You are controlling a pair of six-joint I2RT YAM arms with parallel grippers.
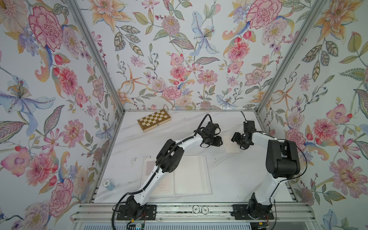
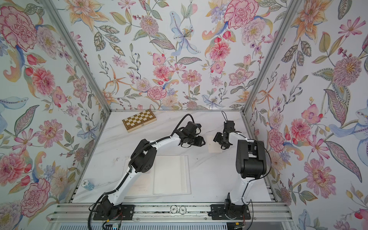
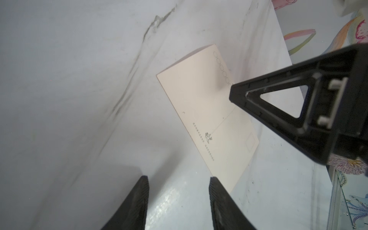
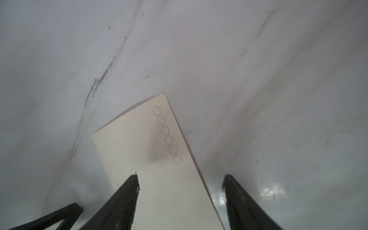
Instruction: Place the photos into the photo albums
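Observation:
A cream photo card, printed side with circles and small text up (image 3: 203, 99), lies on the marble table between my two grippers. My left gripper is low over the table just left of the card, fingers apart and empty. My right gripper hovers over the card's upper part and right edge, open, with nothing held. An open album (image 1: 191, 176) with cream pages lies at the front centre-left of the table, partly behind the left arm.
A checkered wooden board (image 1: 154, 119) sits at the back left. A small blue-white cylinder (image 1: 108, 185) stands at the front left. The table right of the album and in front of the card is clear, apart from the right arm.

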